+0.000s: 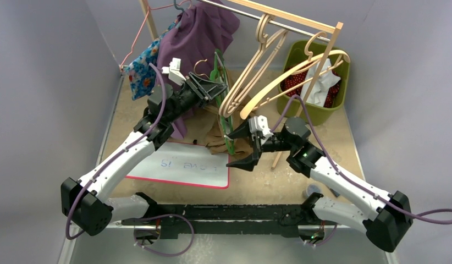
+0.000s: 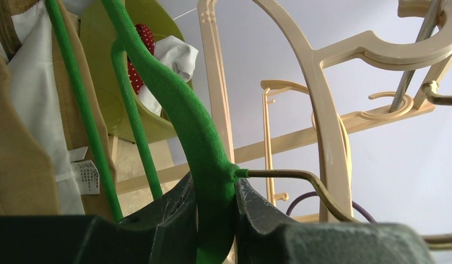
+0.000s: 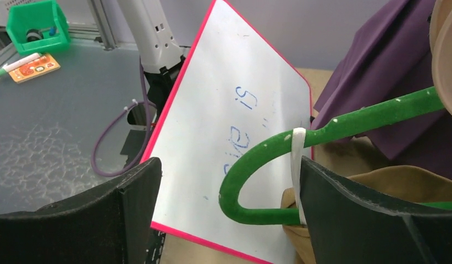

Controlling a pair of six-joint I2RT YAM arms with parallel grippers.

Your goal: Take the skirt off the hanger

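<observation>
A green velvet hanger (image 1: 230, 144) is seen nearly edge-on in the top view. My left gripper is shut on it beside the base of its metal hook (image 2: 290, 174), its fingers on both sides of the green arm. The brown skirt (image 2: 26, 159) with its pale lining hangs by the hanger in the left wrist view. My right gripper stands open by the hanger's end. A white strap (image 3: 298, 165) loops around that end, right against the right-hand finger (image 3: 345, 214). Brown cloth (image 3: 405, 179) shows below.
Bare wooden hangers (image 1: 251, 71) hang from the rail, close to the green one. Behind them stands an olive bin (image 1: 323, 114) holding clothes. Purple cloth (image 1: 196, 38) hangs at the back left; a whiteboard (image 1: 180, 165) lies in front.
</observation>
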